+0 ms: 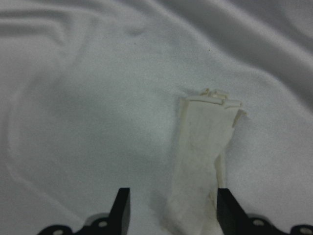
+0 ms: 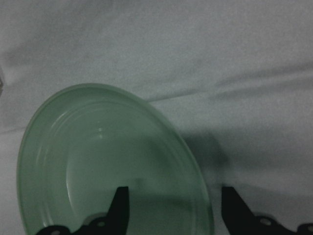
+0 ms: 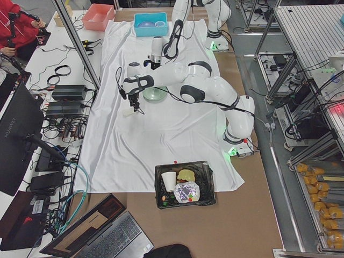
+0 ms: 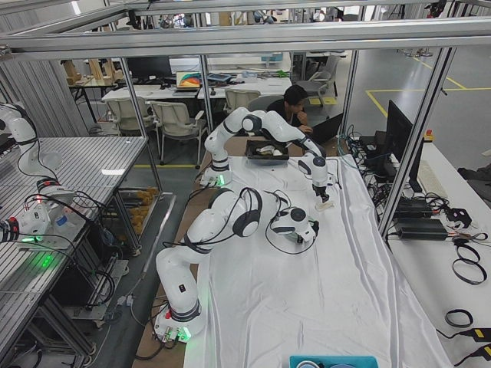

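A pale, folded paper item (image 1: 198, 147), like a napkin, lies flat on the white cloth (image 3: 129, 156). My left gripper is open above it, one finger beside it and the other over its right edge. A light green plate (image 2: 98, 156) rests on the cloth under my right gripper, which is open with its fingers either side of the plate's rim in that wrist view. Whether either gripper touches anything is unclear.
A black bin (image 3: 164, 193) with a cup and other items stands at the near end in the camera left view. A blue bin (image 3: 150, 29) stands at the far end. The cloth between is mostly clear, apart from the arms.
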